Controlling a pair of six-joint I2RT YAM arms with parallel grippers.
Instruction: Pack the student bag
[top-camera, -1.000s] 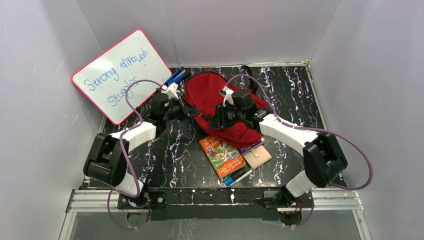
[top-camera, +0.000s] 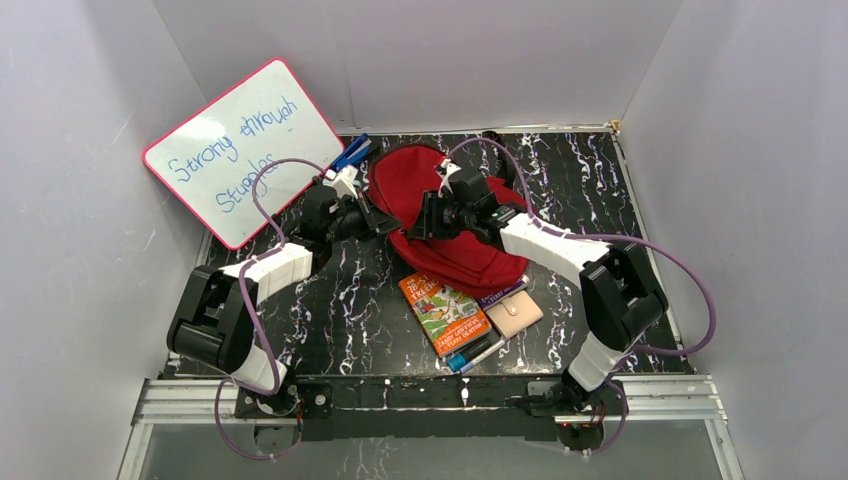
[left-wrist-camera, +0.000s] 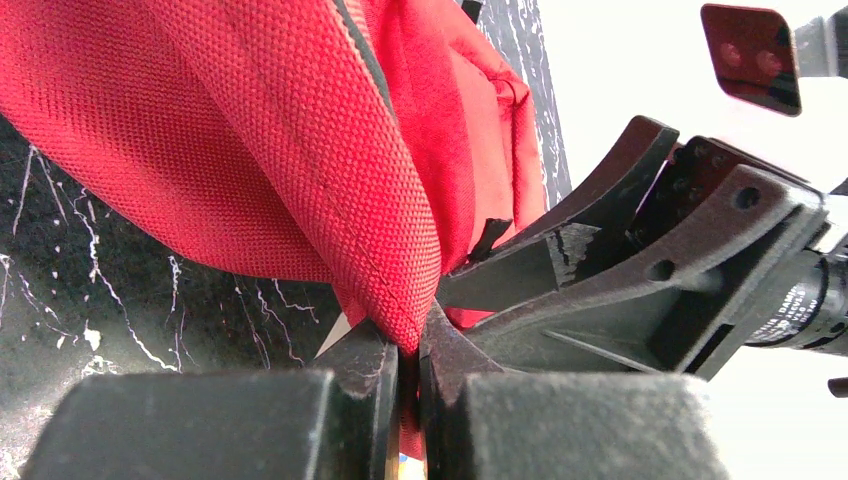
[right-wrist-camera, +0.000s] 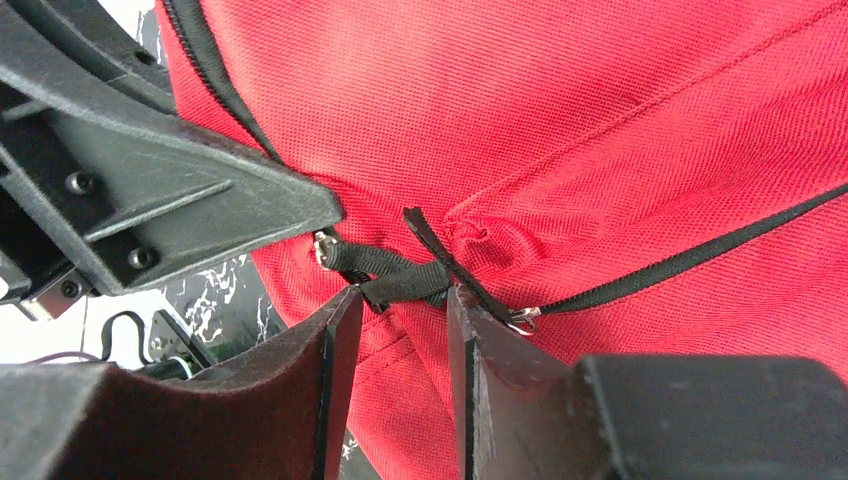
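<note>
The red bag (top-camera: 460, 258) lies mid-table, its dark zipper (right-wrist-camera: 690, 262) running across the fabric in the right wrist view. A fold at the bag's left edge is pinched by my left gripper, which is shut on it. My right gripper stands part open low over the bag, close beside the left one. Just beyond its fingertips lies a black zipper pull (right-wrist-camera: 395, 285) on a metal slider; a second pull tab (right-wrist-camera: 450, 262) crosses it. Whether either fingertip touches a pull, I cannot tell.
Below the bag lie an orange book (top-camera: 445, 315), a beige wallet (top-camera: 515, 314), a purple item (top-camera: 503, 293) and markers (top-camera: 475, 355). A whiteboard (top-camera: 240, 150) leans at the back left, a blue item (top-camera: 352, 152) beside it. The table's right side is mostly clear.
The right arm has shifted left and slightly up in the top view, bringing its gripper closer to the left one. The left arm and the bag's held edge stay put.
</note>
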